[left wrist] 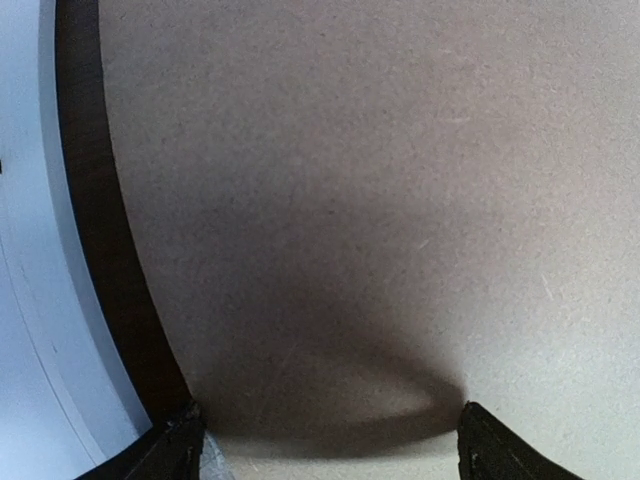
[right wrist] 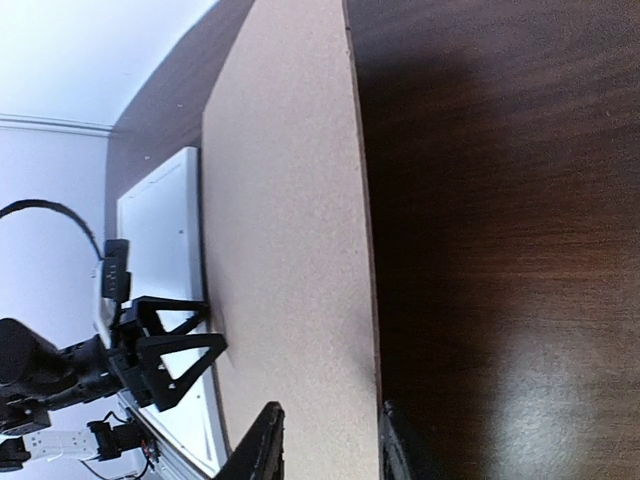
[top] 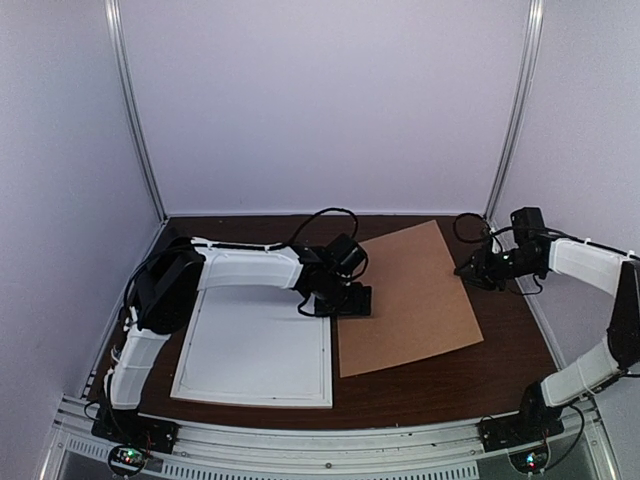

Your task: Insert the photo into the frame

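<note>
The brown board [top: 410,320] lies right of the white frame [top: 250,350], its right side lifted and tilted. My right gripper [top: 470,270] is shut on that right edge; in the right wrist view its fingertips [right wrist: 390,425] are at the board's edge. My left gripper [top: 340,300] is open over the board's left side beside the frame, and in the left wrist view its fingers [left wrist: 500,450] are spread low over the board, the frame's rim [left wrist: 55,260] alongside. No photo can be told apart in these views.
Dark table surface [top: 420,390] shows around both pieces, with free room at the right. Pale walls stand at back and sides, and an aluminium rail runs along the front.
</note>
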